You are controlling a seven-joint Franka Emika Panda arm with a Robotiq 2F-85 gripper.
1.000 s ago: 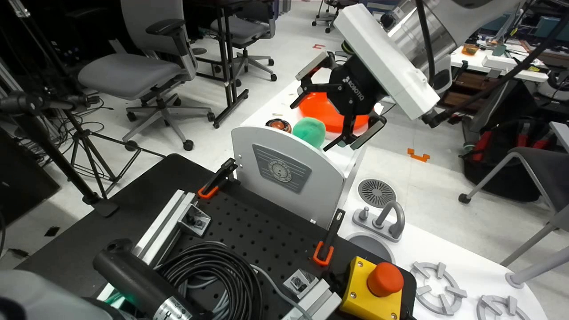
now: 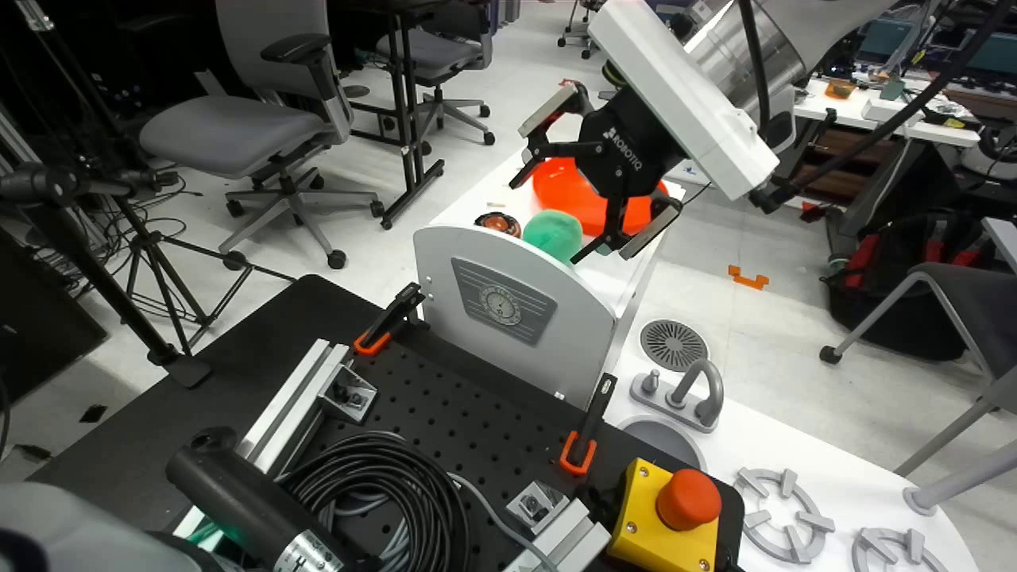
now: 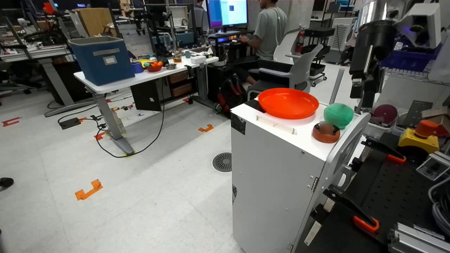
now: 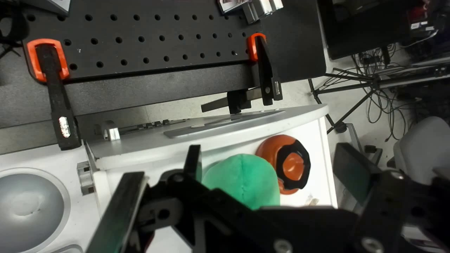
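My gripper (image 2: pixel 583 176) is open above the white cabinet top, its two fingers wide apart and nothing between them. A round green plush (image 3: pixel 338 115) lies on that top, against the grey curved panel. In the wrist view the green plush (image 4: pixel 242 179) shows partly behind the gripper's dark linkage. Beside it is an orange-brown round thing (image 4: pixel 287 163) with a black patch. An orange-red plate (image 3: pixel 288 103) lies on the other part of the top; in exterior view 1 my gripper covers some of it.
The grey curved panel (image 2: pixel 515 310) rises along one edge of the cabinet top. Black clamps (image 2: pixel 591 419) with orange ends sit on the pegboard. A grey tap (image 2: pixel 701 386) and a sink basin (image 4: pixel 29 206) stand on the toy counter. A thin pale strip (image 3: pixel 276 125) lies near the plate.
My gripper has shifted slightly left and a little higher in exterior view 1, still open. The plush, plate and orange-brown thing have not moved.
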